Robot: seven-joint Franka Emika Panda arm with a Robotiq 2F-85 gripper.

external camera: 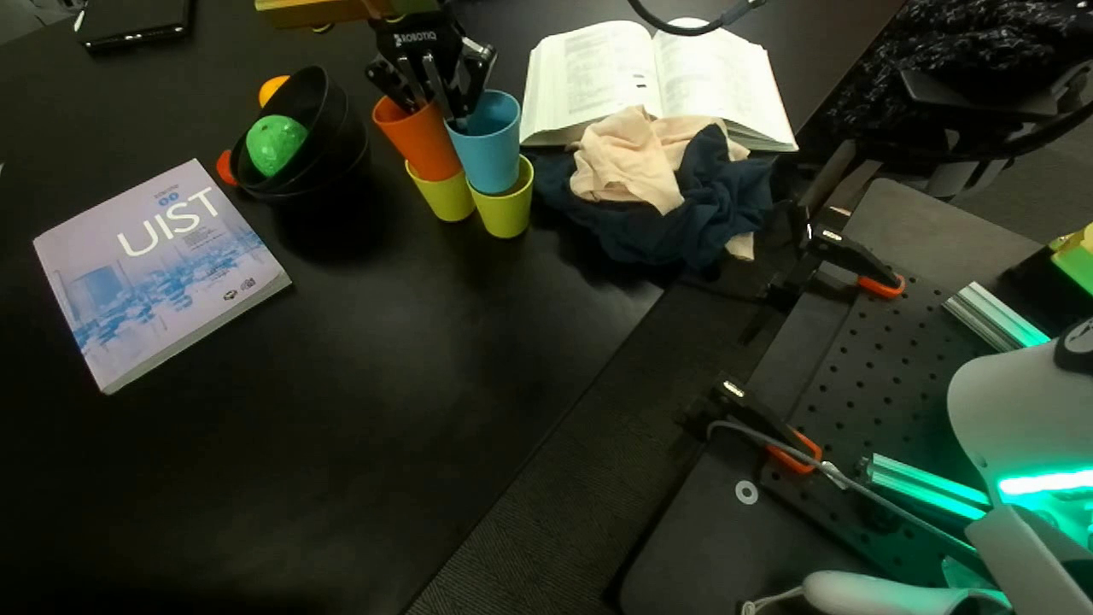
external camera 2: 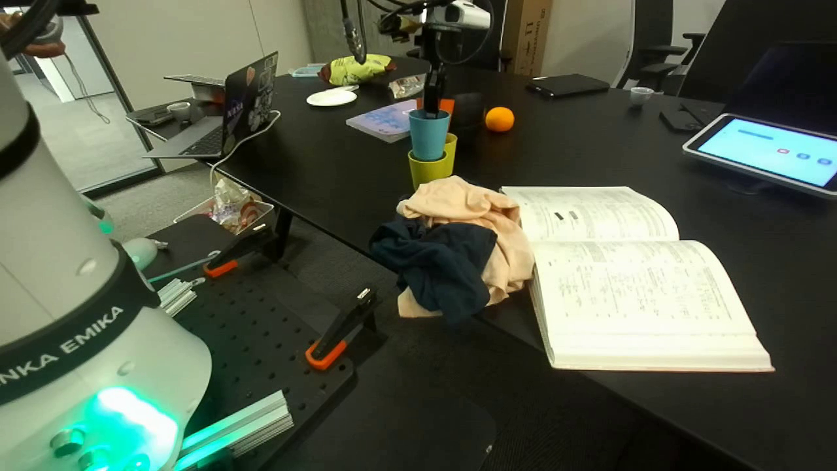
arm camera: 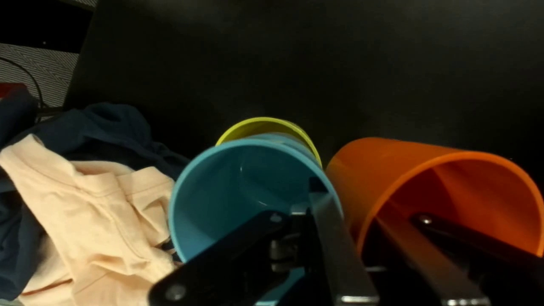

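Note:
A blue cup [external camera: 487, 149] stands in one yellow-green cup [external camera: 503, 212], and a tilted orange cup [external camera: 417, 142] sits in the other yellow-green cup [external camera: 446, 195]. My gripper [external camera: 438, 116] reaches down over the pair from above. In the wrist view, one finger dips inside the blue cup [arm camera: 229, 178] while the other goes into the orange cup [arm camera: 367, 163]. The adjoining walls of both cups lie between the fingers, and the gripper is shut on them. The exterior view 2 shows the blue cup [external camera 2: 429, 137] largely hiding the orange one.
Crumpled navy and peach cloths [external camera: 656, 190] lie right of the cups, with an open book [external camera: 656, 77] behind. Black bowls [external camera: 328, 133] holding a green ball [external camera: 276, 144] stand to the left, near a UIST book [external camera: 164, 272]. The front tabletop is clear.

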